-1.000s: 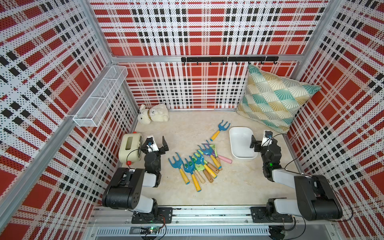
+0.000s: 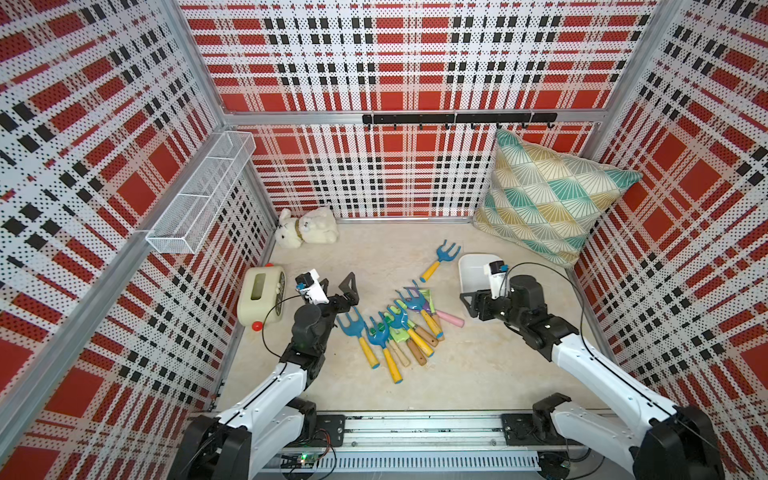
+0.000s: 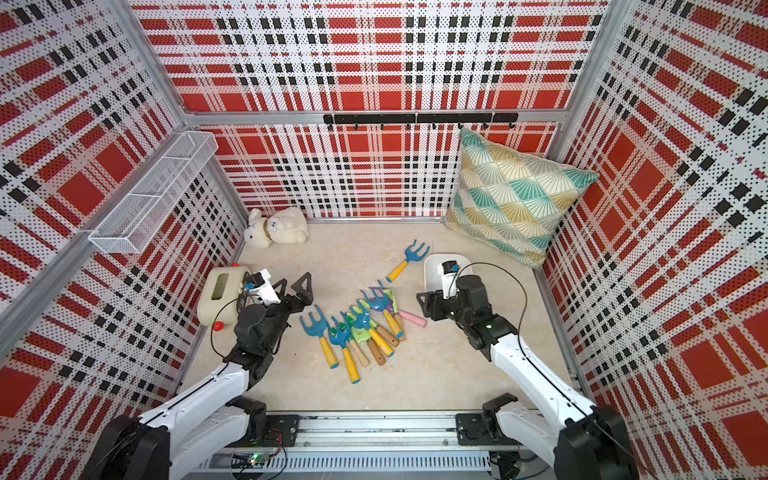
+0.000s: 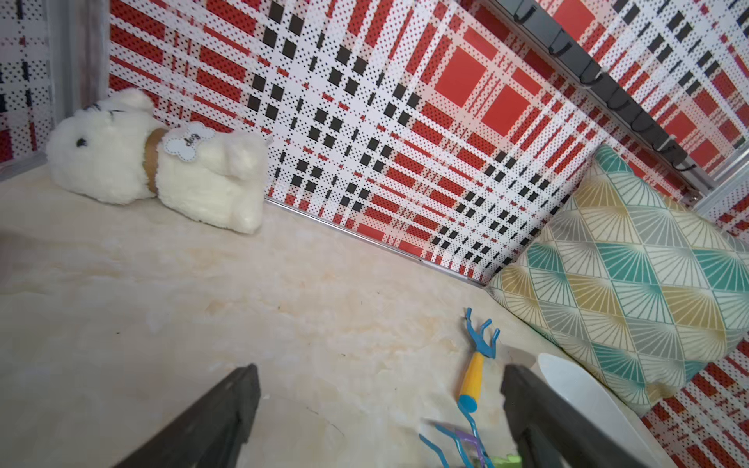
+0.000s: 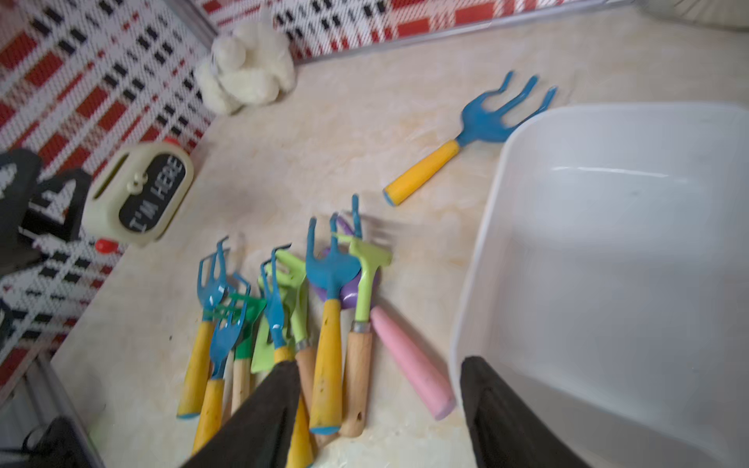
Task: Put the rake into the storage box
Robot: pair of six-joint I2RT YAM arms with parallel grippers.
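A lone rake with blue tines and a yellow handle [image 2: 433,269] lies on the table left of the white storage box [image 5: 490,226]. More blue rakes [image 5: 331,273] lie in a loose pile with other tools at mid-table. Over the box's near left part, my right gripper has its fingers apart, with nothing held; arm and gripper hide part of the box in both top views. My left gripper stands open and empty, just left of the pile. In the left wrist view only a slice of the box [image 4: 581,390] shows.
Green tools with wooden handles and a pink handle [image 5: 409,358] mix into the pile. A cream tissue box [image 2: 261,296] stands at the left, a white plush [image 2: 308,228] at the back left, a patterned cushion [image 2: 548,196] at the back right. The back middle of the table is bare except for the lone rake.
My right gripper has swung left from the box's right side across its near part. The left gripper has shifted right toward the pile and turned. Tools and box have not moved.
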